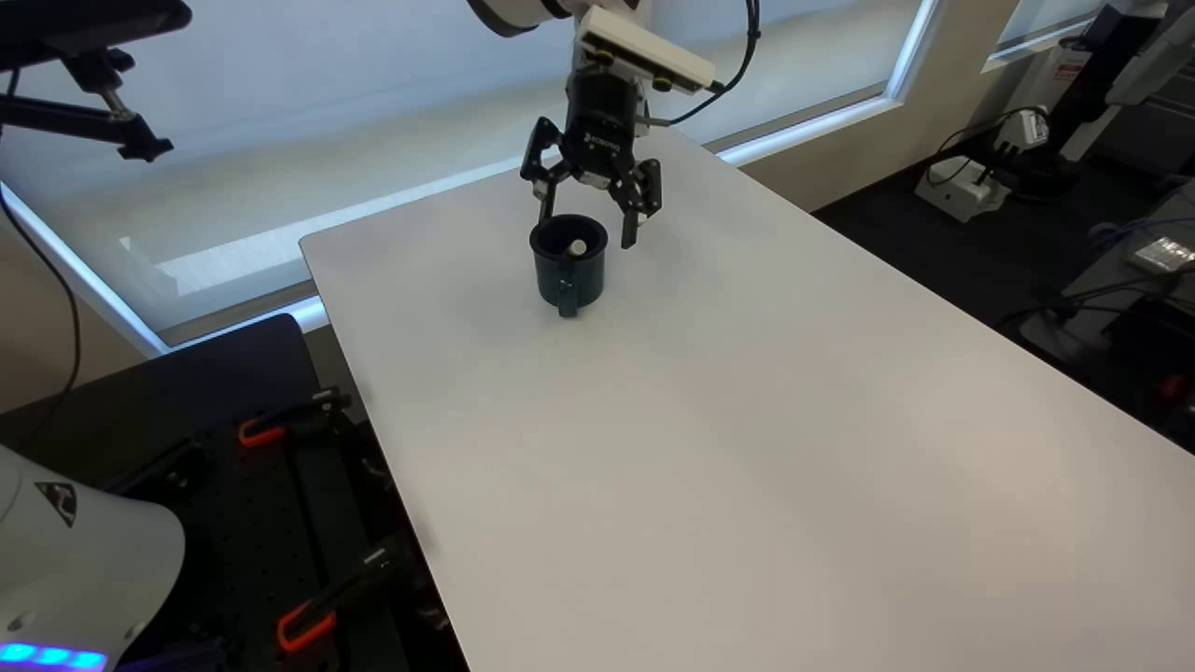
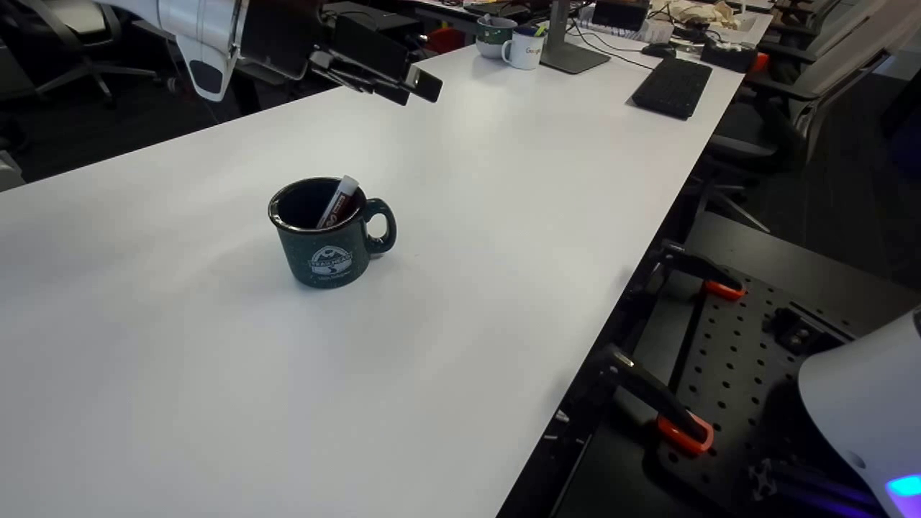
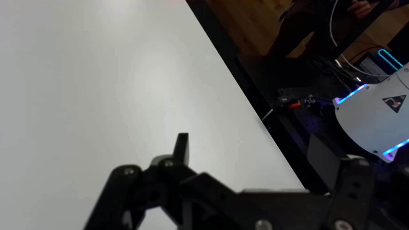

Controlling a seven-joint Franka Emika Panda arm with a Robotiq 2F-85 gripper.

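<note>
A dark green mug (image 1: 556, 273) stands upright on the white table (image 2: 483, 259). Its handle (image 2: 385, 228) and a white mountain logo show in exterior view 2. A marker (image 2: 339, 202) with a white end leans inside the mug, poking over the rim. My gripper (image 1: 588, 217) is open; in exterior view 1 it appears just behind the mug, while exterior view 2 shows it raised and well apart from it. The wrist view has the gripper's two fingers (image 3: 181, 147) spread wide, with only table and its edge between them. Neither mug nor marker appears there.
Bare tabletop surrounds the mug. Another cup (image 2: 494, 36), a white mug (image 2: 523, 49), a monitor stand (image 2: 570, 57) and a keyboard (image 2: 673, 87) occupy the far end. Clamps (image 1: 308, 623) and my own white base (image 1: 84, 560) lie beyond the table edge.
</note>
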